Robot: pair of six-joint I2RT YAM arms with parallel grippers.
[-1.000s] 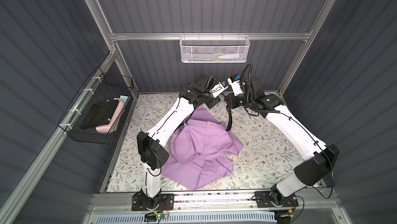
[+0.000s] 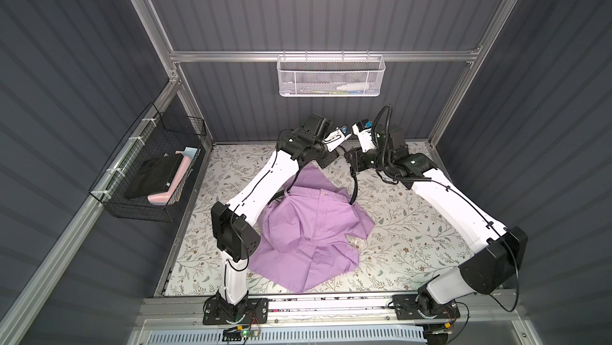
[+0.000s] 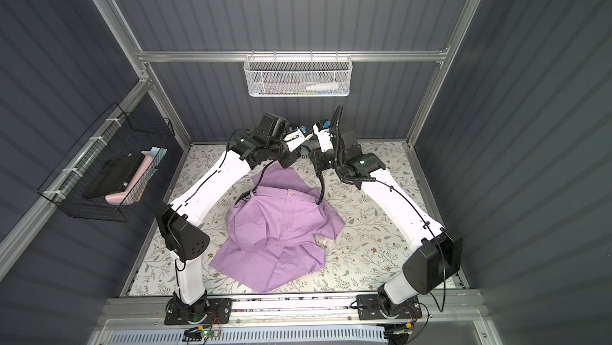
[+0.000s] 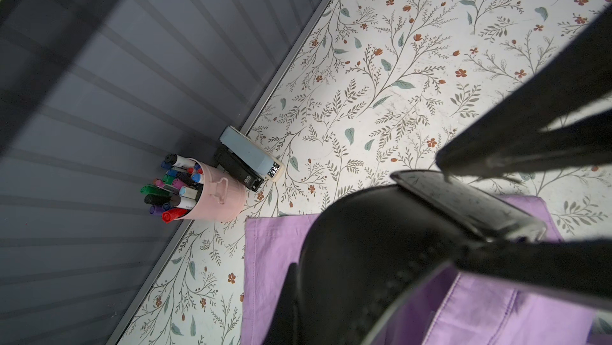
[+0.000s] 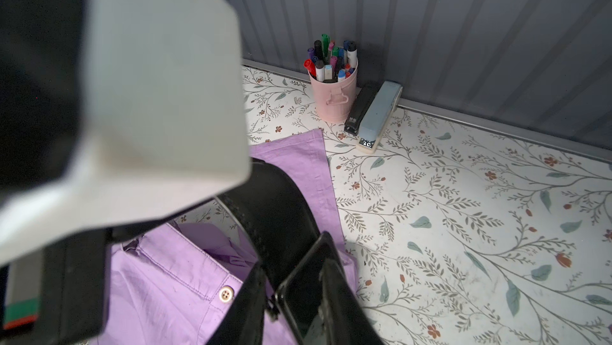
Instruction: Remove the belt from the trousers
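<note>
Lilac trousers (image 2: 309, 217) lie spread on the table, waistband toward the back. A black belt (image 3: 320, 188) rises from both sides of the waistband up to the two grippers, which meet close together above it. The belt's metal buckle (image 4: 471, 204) shows in the left wrist view. My left gripper (image 2: 332, 153) is shut, seemingly on the belt's strap; its fingertips are mostly hidden behind the leather. My right gripper has its fingers apart on either side of the buckle end. Where exactly the strap sits between its fingers is hard to see.
A pink cup of markers (image 5: 334, 99) and a stapler (image 5: 380, 115) stand by the back wall. A white mesh basket (image 2: 331, 77) hangs above; a black wire basket (image 2: 159, 172) is at the left. Table to the right is clear.
My right gripper has shifted slightly toward the front, still close to the left one. The left arm and the trousers look nearly unmoved.
</note>
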